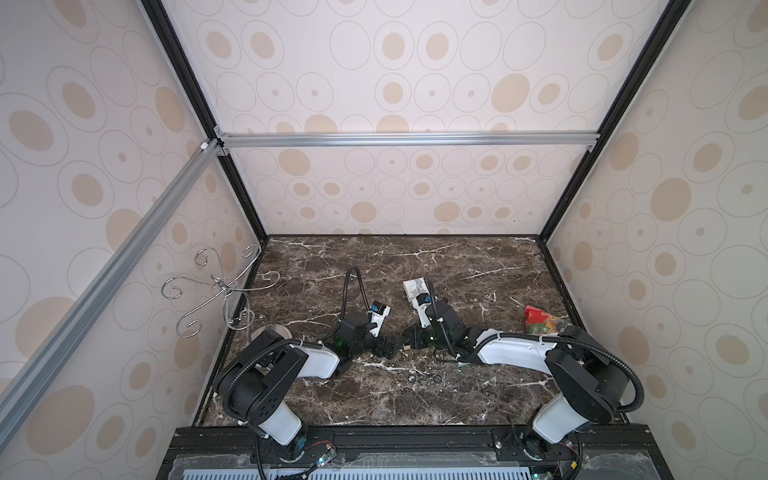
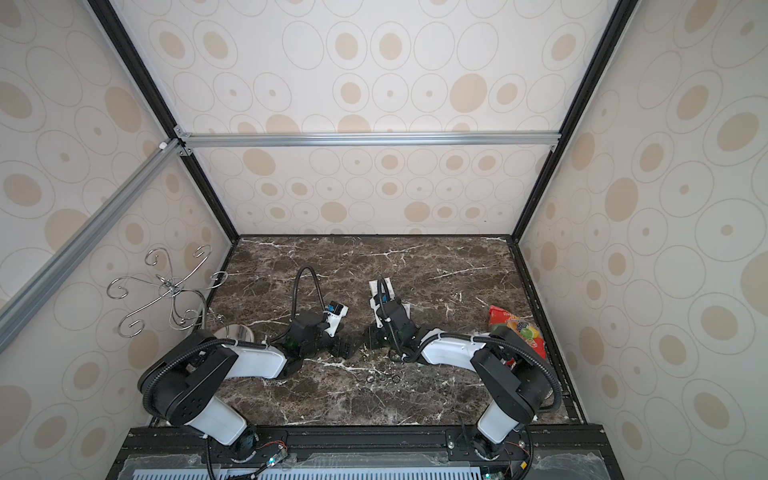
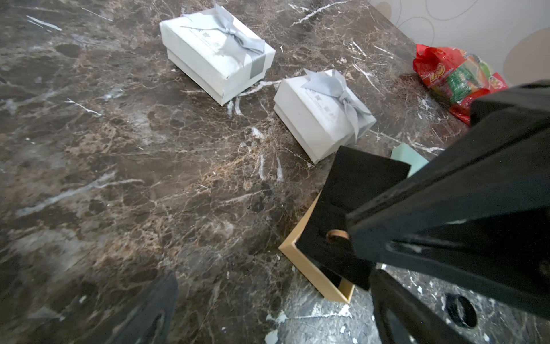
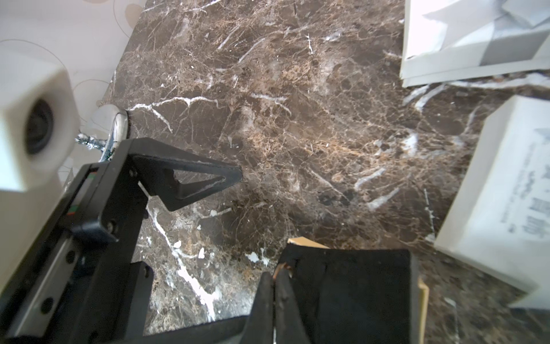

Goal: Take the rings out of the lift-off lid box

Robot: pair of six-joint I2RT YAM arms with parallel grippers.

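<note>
A copper-coloured ring (image 3: 337, 234) pokes out of the black insert (image 3: 366, 177) of a tan box (image 3: 312, 269). That insert sits raised and tilted across the box's rim. My right gripper is shut, its fingertips right at the ring (image 4: 283, 269) on the insert's near-left part; whether the band is pinched between them I cannot tell. Just left of the box, my left gripper stands open and empty, a finger (image 3: 401, 315) close by the box's lower corner. On the table in front lies a dark ring (image 3: 461, 309).
Two white boxes with ribbon bows, one farther (image 3: 217, 48) and one nearer (image 3: 326, 111), stand behind. A mint box (image 3: 409, 157) is partly hidden by the right gripper. At the far right lies a red packet (image 1: 544, 320); a metal stand (image 1: 220, 288) is at left.
</note>
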